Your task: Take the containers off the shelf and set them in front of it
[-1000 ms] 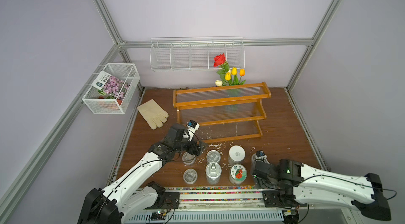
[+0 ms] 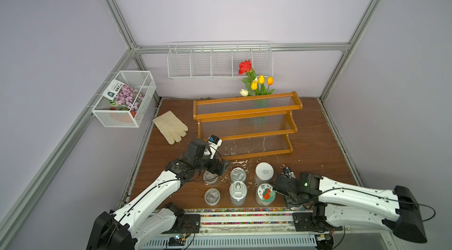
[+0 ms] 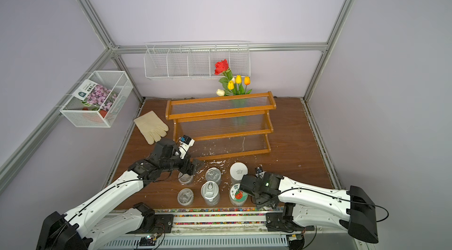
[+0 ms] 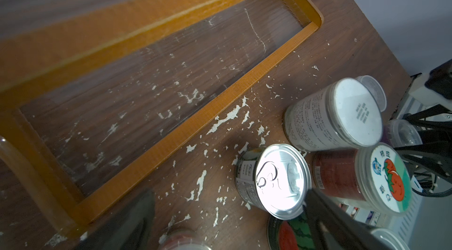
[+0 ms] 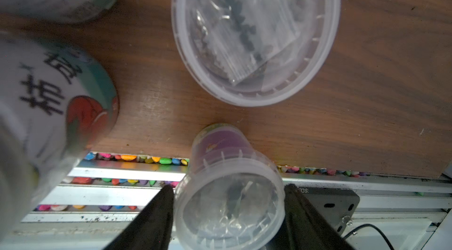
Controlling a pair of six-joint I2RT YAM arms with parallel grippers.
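The wooden shelf stands at the middle back, its tiers bare. Jars and cans stand in front of it. My left gripper is open above the table at the shelf's front left, near a silver can and a white-lidded jar. My right gripper has its fingers either side of a clear-lidded cup with a purple label at the table's front edge; whether they grip it I cannot tell. A clear tub with small bags stands beside it. Which container is the seed jar I cannot tell.
A glove lies at the back left. A wire basket with flowers hangs on the left wall; an empty rack hangs at the back. The table right of the shelf is clear.
My right gripper's fingertips have moved down over the last second. The left arm and the shelf have not visibly moved.
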